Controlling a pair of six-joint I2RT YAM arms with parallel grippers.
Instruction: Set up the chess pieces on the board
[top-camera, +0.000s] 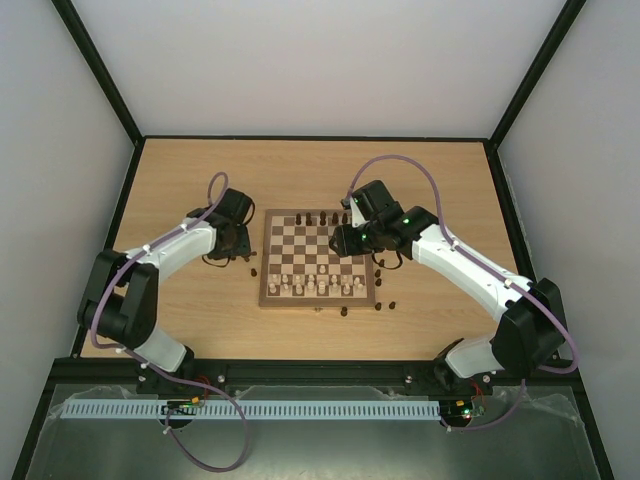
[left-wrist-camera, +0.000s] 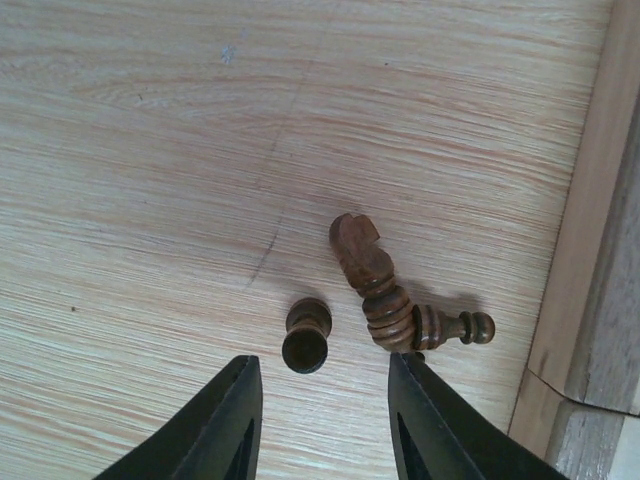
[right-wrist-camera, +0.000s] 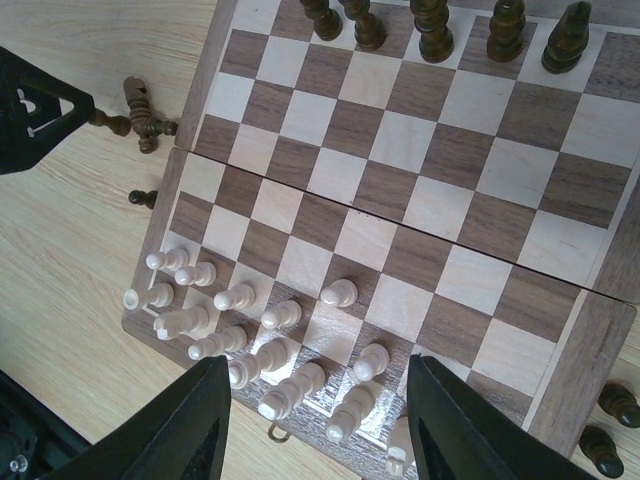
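The chessboard (top-camera: 316, 260) has white pieces along its near side and dark pieces along its far edge. My left gripper is open just left of the board, above loose dark pieces: an upright pawn (left-wrist-camera: 305, 350) between and beyond its fingertips, and a lying knight (left-wrist-camera: 358, 250) with smaller pieces beside it. My right gripper is open above the board, nothing held, with white pieces such as a pawn (right-wrist-camera: 371, 362) under it and dark pieces (right-wrist-camera: 565, 38) further off.
More loose dark pieces (right-wrist-camera: 606, 451) lie right of and in front of the board. The table (top-camera: 180, 170) is clear behind and at the back left. The board's wooden frame (left-wrist-camera: 590, 230) borders the left gripper's view.
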